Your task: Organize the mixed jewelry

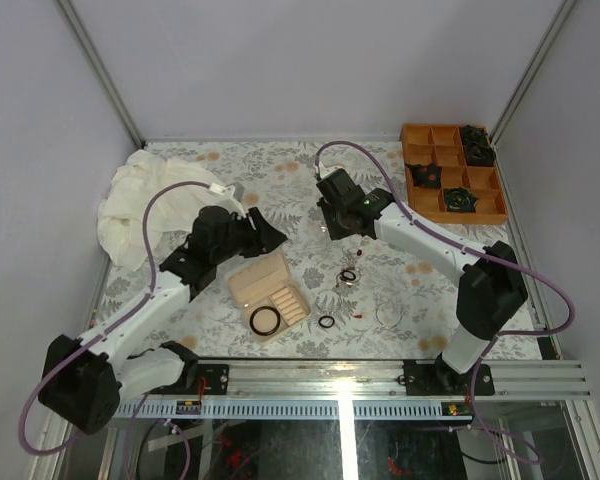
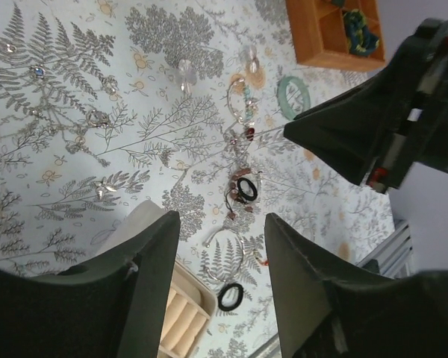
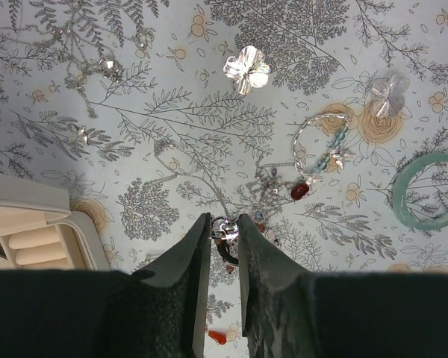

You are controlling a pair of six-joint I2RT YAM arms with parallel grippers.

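Observation:
Mixed jewelry lies loose on the patterned mat: necklaces, a beaded bracelet [image 3: 325, 153], a jade bangle [image 3: 405, 201], flower pieces [image 3: 246, 70] and black rings [image 2: 230, 287]. A beige jewelry box [image 1: 268, 292] stands open at the front left, with a black bangle [image 1: 251, 321] in it. My left gripper [image 1: 273, 238] hangs above and behind the box, fingers open and empty. My right gripper [image 1: 328, 222] is above the mat's middle; its fingertips [image 3: 248, 245] are close together in its wrist view, with a shiny piece visible at them, held or beneath, I cannot tell.
A wooden compartment tray [image 1: 450, 205] with dark items stands at the back right. A white cloth [image 1: 130, 220] is heaped at the left. The back middle of the mat is mostly clear.

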